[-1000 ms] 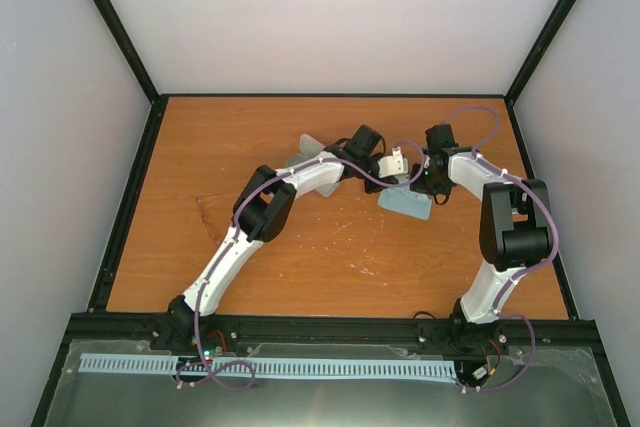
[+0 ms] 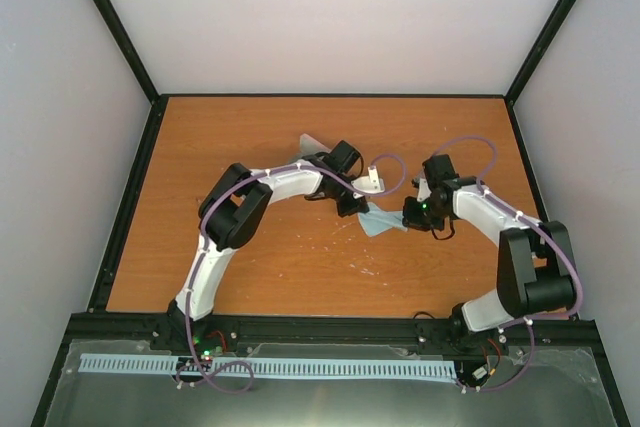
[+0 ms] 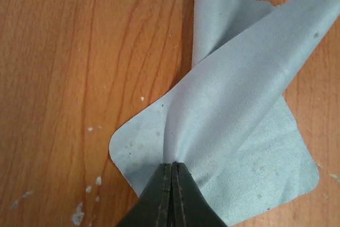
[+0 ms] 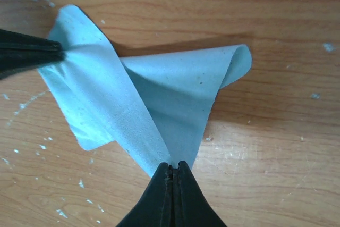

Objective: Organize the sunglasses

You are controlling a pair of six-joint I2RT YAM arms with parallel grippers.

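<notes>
A pale blue cloth (image 2: pixel 380 220) lies folded and rumpled on the wooden table between my two grippers. In the left wrist view my left gripper has its fingertips close together at a fold of the cloth (image 3: pixel 228 94); whether it grips is unclear. In the right wrist view my right gripper is shut on a corner of the cloth (image 4: pixel 164 104), and the left gripper's dark finger (image 4: pixel 32 51) reaches in from the left. I see no sunglasses clearly.
A grey object (image 2: pixel 308 145) lies partly hidden behind the left arm. The front and left of the wooden table (image 2: pixel 230 137) are mostly clear; walls surround it on the back and sides.
Both grippers have moved down toward the front of the table, the left also slightly leftward. The cloth has been dragged and twisted with them.
</notes>
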